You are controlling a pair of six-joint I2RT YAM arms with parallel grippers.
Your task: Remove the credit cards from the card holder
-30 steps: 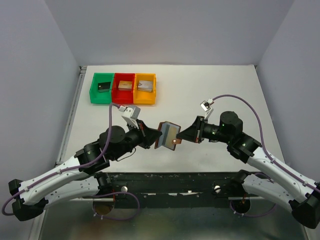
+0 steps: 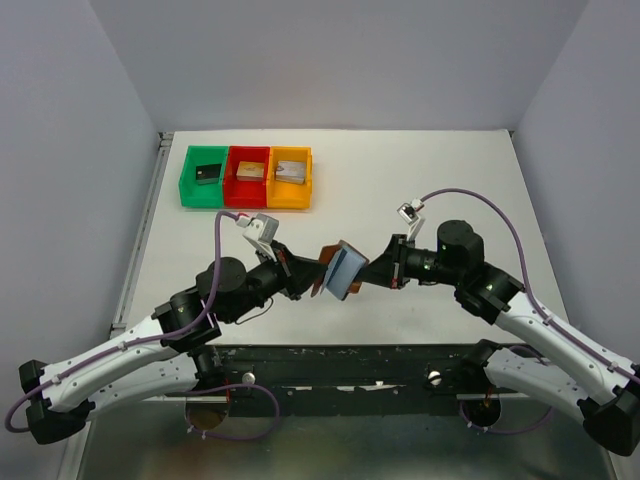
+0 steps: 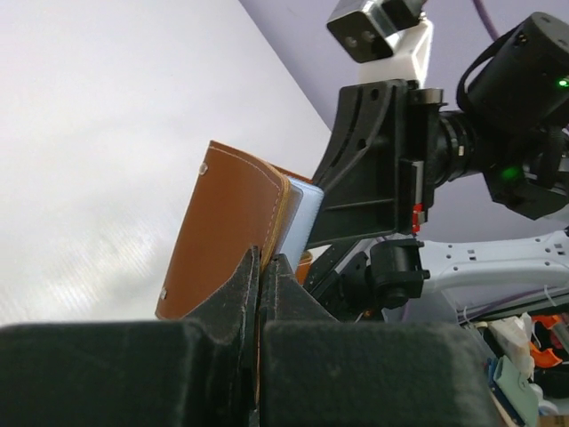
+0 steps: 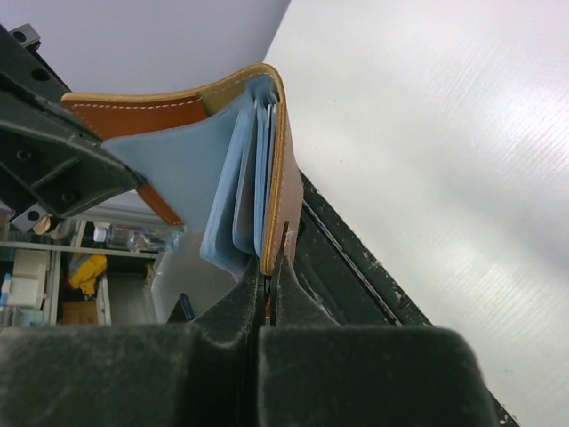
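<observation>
Held in the air between both arms is the card holder [image 2: 346,268], brown leather outside with pale blue sleeves facing up in the top view. My left gripper is shut on one edge of it; the brown cover [image 3: 222,233] rises beyond the fingertips. On the opposite edge, my right gripper is shut, pinching the holder near its brown border. In the right wrist view the blue sleeves [image 4: 197,149] fan apart, standing partly open next to the cover. Whether cards sit inside the sleeves I cannot tell.
Three joined trays stand at the back left: green [image 2: 199,198] with a dark item, red [image 2: 232,194] with a tan item, and yellow [image 2: 306,200] with pale, card-like items. The white table [image 2: 430,170] is bare elsewhere.
The holder has turned and folded, so its blue sleeves now face upward and spread apart. A tan panel and the snap tab showed earlier.
</observation>
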